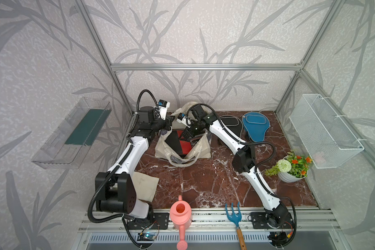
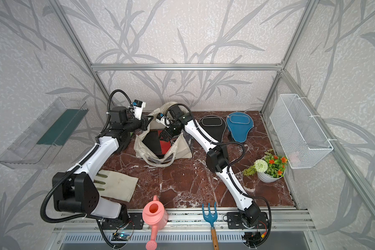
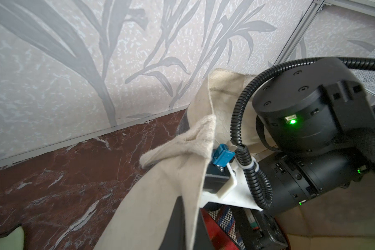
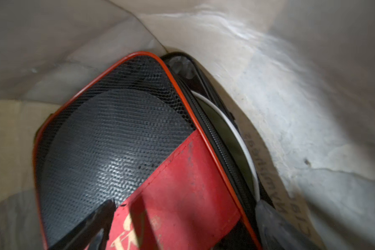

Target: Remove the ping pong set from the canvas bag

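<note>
The canvas bag stands with its mouth spread wide at the back left of the table. Inside it lies the ping pong set, a case with black mesh, a red panel and an orange-red edge. My left gripper is shut on the bag's left rim, the cloth running between its fingers. Down inside the bag, my right gripper is open. Its fingers appear on either side of the case's red part and zipped edge; contact cannot be made out.
Another dark item with a white rim sits beside the case in the bag. Right of the bag lie a black pad and a blue pad. A flower pot stands farther right. The front middle table is clear.
</note>
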